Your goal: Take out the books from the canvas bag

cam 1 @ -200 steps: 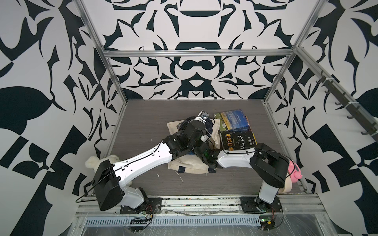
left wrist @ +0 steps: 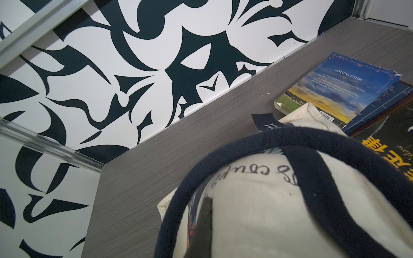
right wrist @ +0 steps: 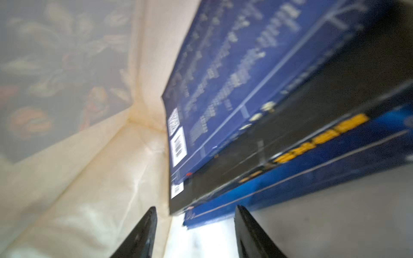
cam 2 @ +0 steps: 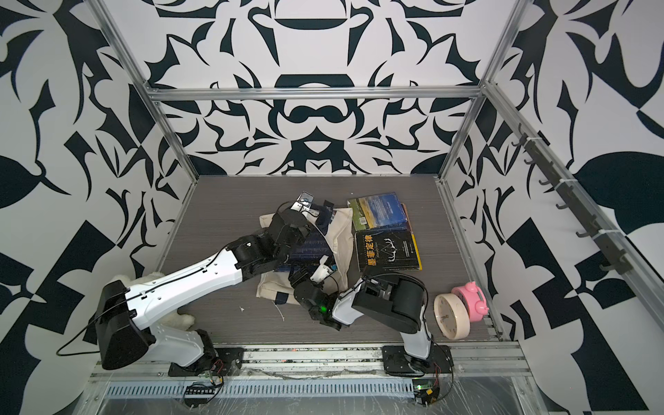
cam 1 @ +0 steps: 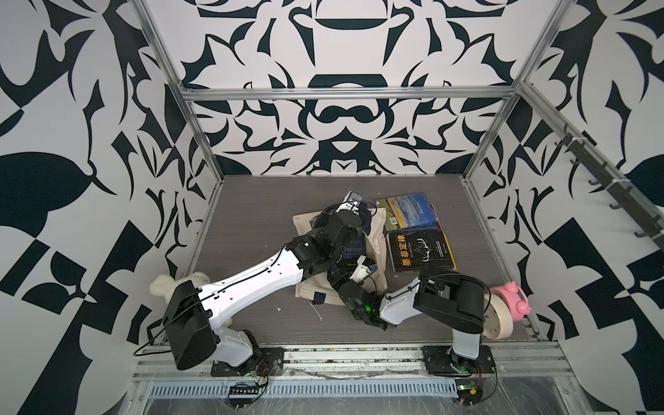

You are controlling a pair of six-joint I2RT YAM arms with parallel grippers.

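Note:
The canvas bag (cam 2: 339, 242) lies mid-table with dark navy straps (left wrist: 279, 133). My left gripper is over its top; in the left wrist view one dark finger (left wrist: 202, 228) shows at the cream canvas, and the gripper is shut. My right gripper is open inside the bag, facing a stack of books: a blue book (right wrist: 241, 86) with barcode, a black one (right wrist: 275, 146) with yellow lettering, another blue one (right wrist: 275, 193) beneath. Nothing is between its fingers.
Books lie right of the bag: Animal Farm (left wrist: 339, 86) and a black book (cam 1: 418, 250). A pink clock (cam 2: 473, 301) and a beige round object (cam 2: 453, 318) sit front right, a white plush (cam 1: 164, 287) front left.
My right arm has drawn back toward the table's front edge, its wrist now lower in the top left view. My left arm has shifted only slightly upward.

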